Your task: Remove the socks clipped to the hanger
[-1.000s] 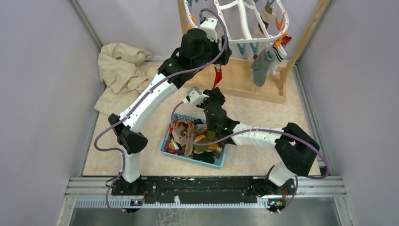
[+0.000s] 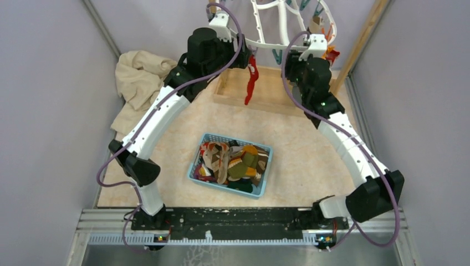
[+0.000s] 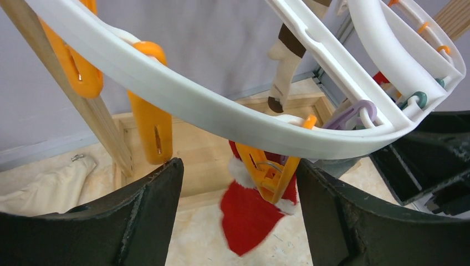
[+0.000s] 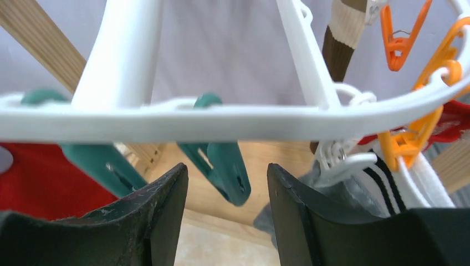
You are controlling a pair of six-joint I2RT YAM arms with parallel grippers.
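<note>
The white hanger [image 2: 269, 45] stands at the back with clips along its rim. A red sock [image 2: 252, 80] hangs from its left front; in the left wrist view the red sock [image 3: 246, 221] has a white band and an orange clip [image 3: 272, 188] at its top. My left gripper is part open, its fingers apart on both sides of that clip. At the right front my right gripper stands open, with an empty green clip [image 4: 228, 172] between its fingers. A grey sock [image 4: 349, 197] hangs right of it, largely hidden by the right arm from above.
A blue basket [image 2: 265, 176] full of socks sits mid-table. Beige cloth [image 2: 141, 83] lies at the left. A wooden post [image 2: 363, 41] and tray base [image 2: 221, 91] support the hanger. More socks hang at the right rear. The table right of the basket is clear.
My right arm has swung from over the basket up and right to the hanger's front rim, covering the grey sock. My left gripper has shifted left; more of the red sock shows.
</note>
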